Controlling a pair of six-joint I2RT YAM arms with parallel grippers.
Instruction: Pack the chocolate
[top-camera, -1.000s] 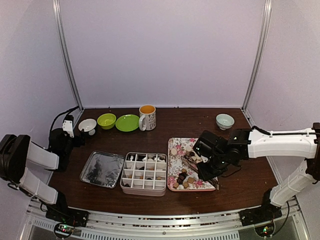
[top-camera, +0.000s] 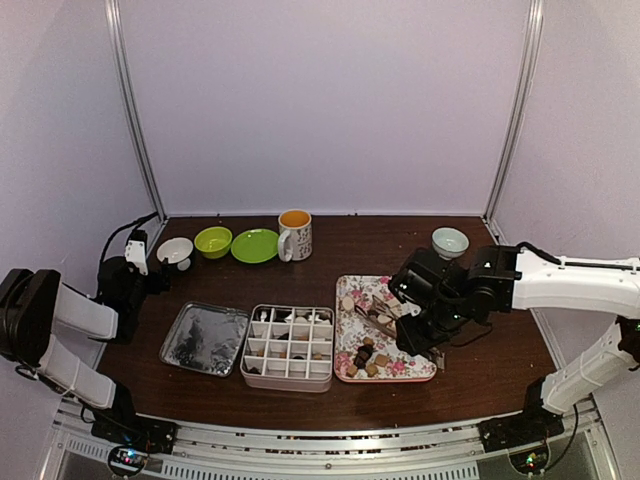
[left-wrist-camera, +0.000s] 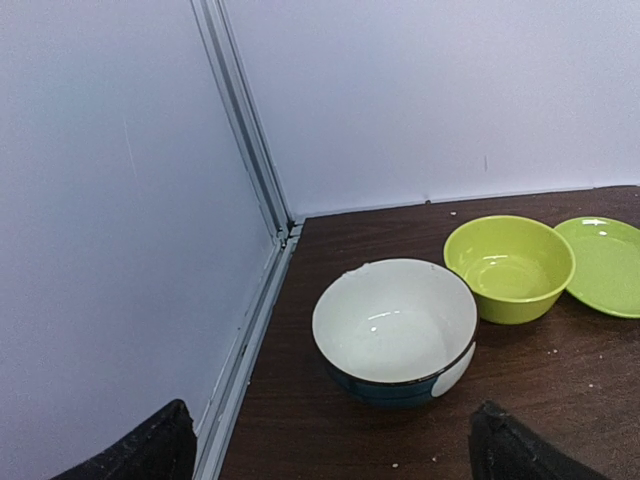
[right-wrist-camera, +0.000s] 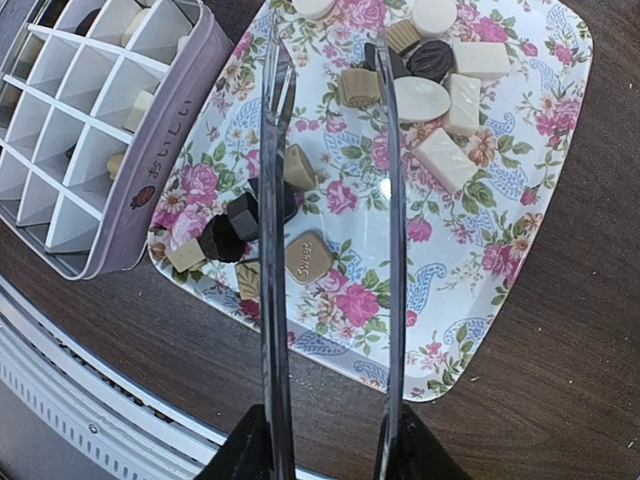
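Observation:
A floral tray (top-camera: 385, 368) holds dark, tan and white chocolates, among them a tan square (right-wrist-camera: 307, 255) and a white oval (right-wrist-camera: 420, 98). To its left stands a lilac box (top-camera: 287, 376) of white compartments, some holding pieces. My right gripper is over the tray, its long tongs apart in the wrist view; whether anything is between the tips, near the upper cluster of chocolates, is unclear. My left gripper rests at the far left edge, open and empty, facing a white bowl (left-wrist-camera: 394, 322).
A metal tray (top-camera: 204, 340) lies left of the box. Along the back are a lime bowl (top-camera: 213, 241), green plate (top-camera: 255, 245), mug (top-camera: 298, 235) and pale bowl (top-camera: 449, 242). Bare table shows behind the box and right of the floral tray.
The right arm has risen slightly, still over the floral tray. The left arm and the containers are unchanged.

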